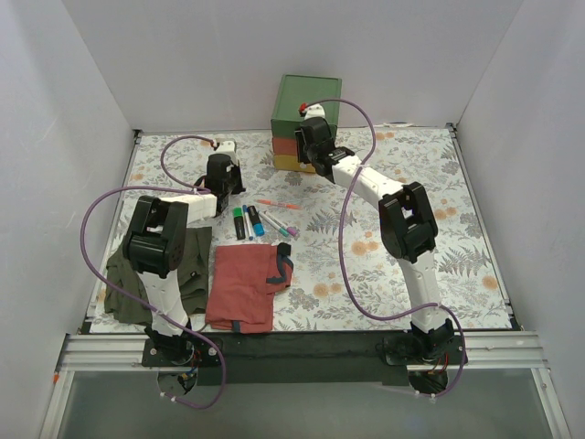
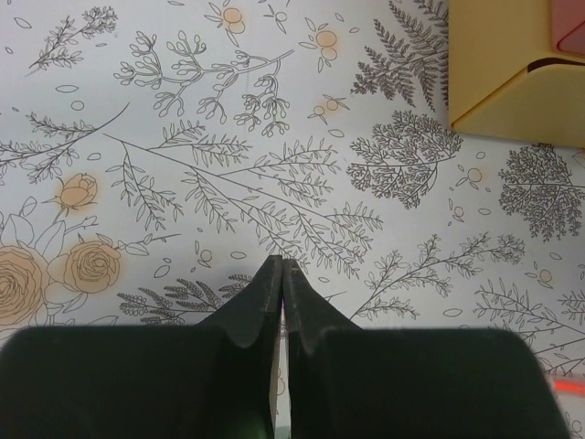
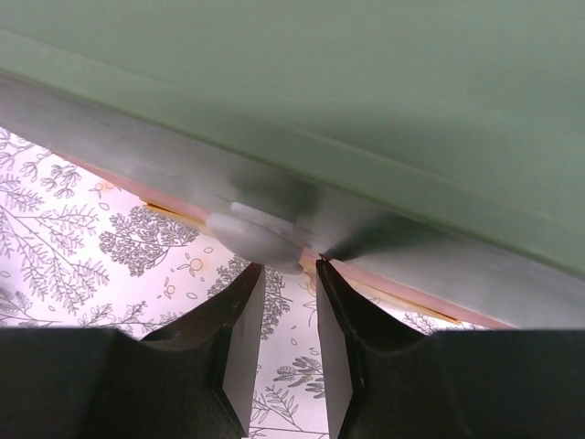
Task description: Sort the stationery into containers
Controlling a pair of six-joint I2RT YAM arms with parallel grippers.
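Observation:
The stack of containers has a green box (image 1: 306,90) on top, a red one (image 1: 284,145) in the middle and a yellow one (image 1: 288,164) below. At the green box's front is my right gripper (image 1: 298,146). In the right wrist view, its parted fingertips (image 3: 290,265) are close to a pale knob (image 3: 251,240); whether they touch it I cannot tell. My left gripper is shut with nothing between its fingers, left of the yellow box. Several markers lie below it, including a green-capped one (image 1: 239,225), a blue-capped one (image 1: 256,222) and an orange-red pen (image 1: 279,204).
A red cloth item (image 1: 239,283) and a dark green cloth (image 1: 194,274) lie at the front left. A purple-ended marker (image 1: 292,231) is near the red item. On the right, the patterned table (image 1: 411,183) is mostly clear.

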